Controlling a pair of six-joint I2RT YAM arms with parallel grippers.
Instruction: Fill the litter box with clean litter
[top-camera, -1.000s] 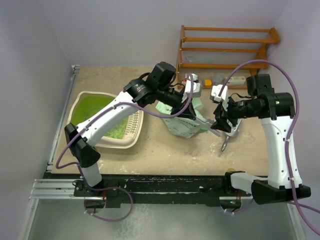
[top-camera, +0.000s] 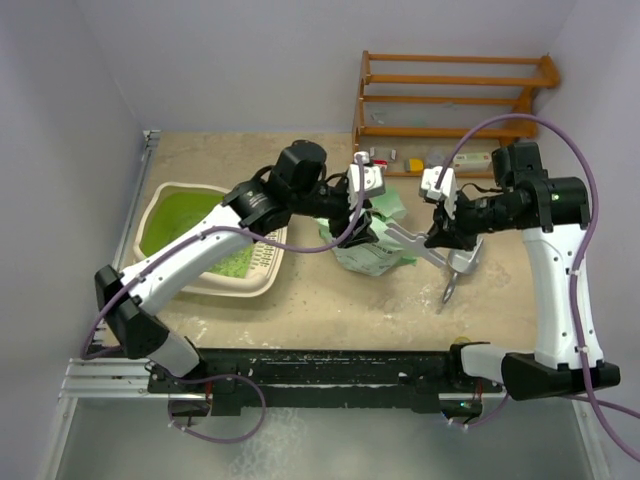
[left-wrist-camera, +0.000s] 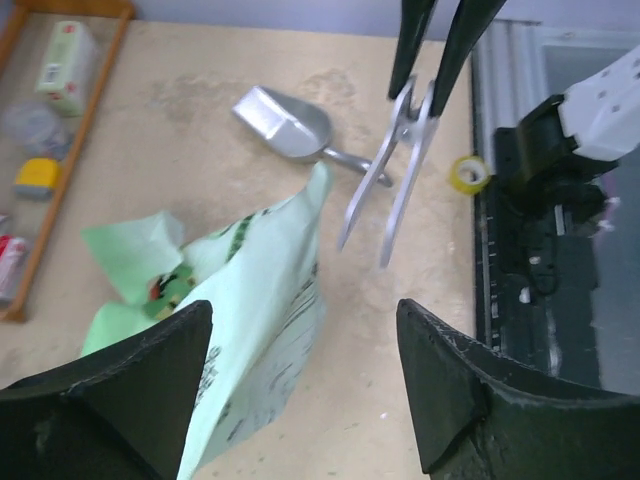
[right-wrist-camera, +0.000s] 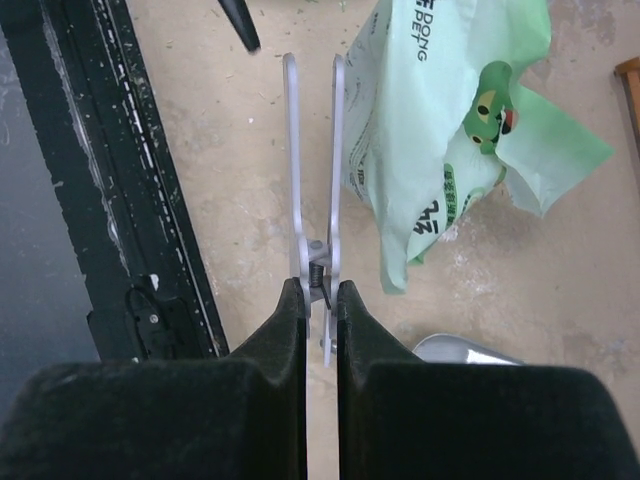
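Note:
My right gripper is shut on silver tongs (right-wrist-camera: 296, 170), their two arms apart and pointing out beside the pale green litter bag (right-wrist-camera: 410, 120), which has a cartoon print and a torn flap. My left gripper is open above the bag (left-wrist-camera: 260, 330), nothing between its fingers, facing the tongs (left-wrist-camera: 400, 190). At the left of the top view is the litter box (top-camera: 275, 262), a cream tray with a green inside. A metal scoop (left-wrist-camera: 285, 120) lies on the table right of the bag.
A wooden rack (top-camera: 450, 58) with small items stands at the back right. A yellow tape roll (left-wrist-camera: 470, 175) is near the front edge. The bare table (top-camera: 340, 310) is clear in front of the bag.
My left gripper and arm have drawn back leftward, away from the tongs. The right gripper, holding the tongs, has shifted only slightly.

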